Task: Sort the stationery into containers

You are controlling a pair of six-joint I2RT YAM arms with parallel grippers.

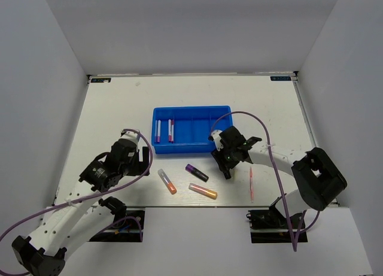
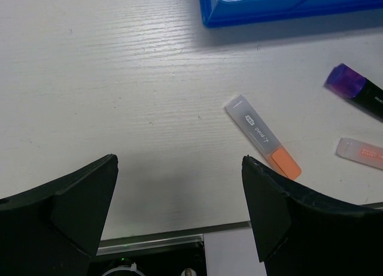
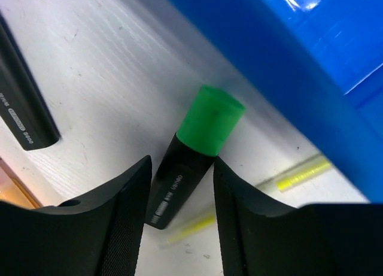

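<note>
In the right wrist view my right gripper has its fingers on either side of a black marker with a green cap, close to its body. The marker lies at a slant below the wall of the blue divided box; in the top view my arm hides most of it. My left gripper is open and empty above bare table. To its right lies a clear-and-orange pen. Farther right are a purple-capped black marker and an orange-bodied pen.
A yellow-and-clear pen runs close beside my right fingers. A thin red pen lies to the right. White-and-purple pens stand in the box's left compartments; the others look empty. Open table spreads left of the box.
</note>
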